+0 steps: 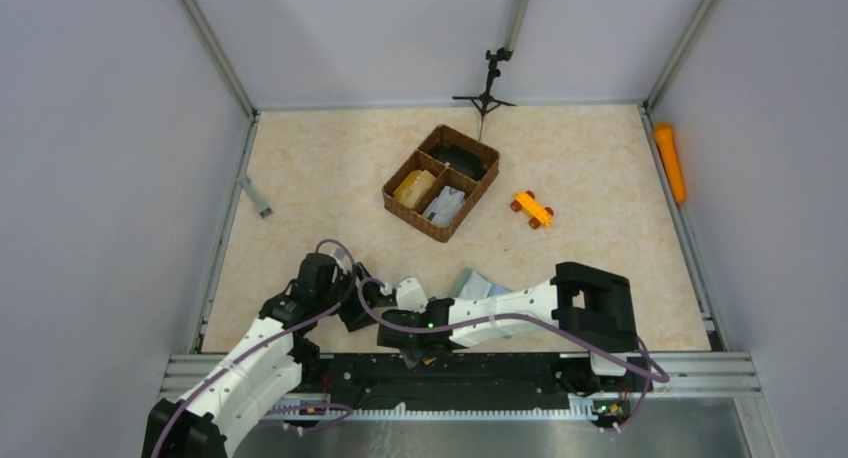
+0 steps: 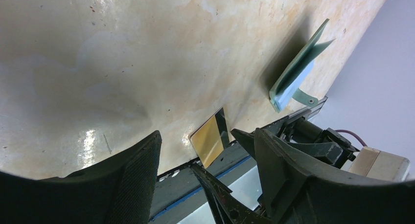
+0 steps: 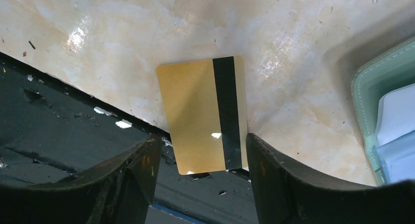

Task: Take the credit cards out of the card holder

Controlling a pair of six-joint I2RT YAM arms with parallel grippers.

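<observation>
A gold card with a black stripe [image 3: 195, 111] lies at the table's front edge, partly overhanging the dark gap. My right gripper is part open, its fingers on either side of the card; the right fingertip is close to the striped edge, and contact is hard to tell. The left wrist view shows the same gold card [image 2: 208, 141] between those fingers. The green card holder [image 2: 293, 77] stands partly open to the right, with something pale blue and white inside. My left gripper is open and empty, above the table.
A wicker basket [image 1: 412, 216] with several items stands at the back middle. A yellow toy car [image 1: 533, 210] sits right of it. The two grippers are close together near the front edge; the left table area is mostly free.
</observation>
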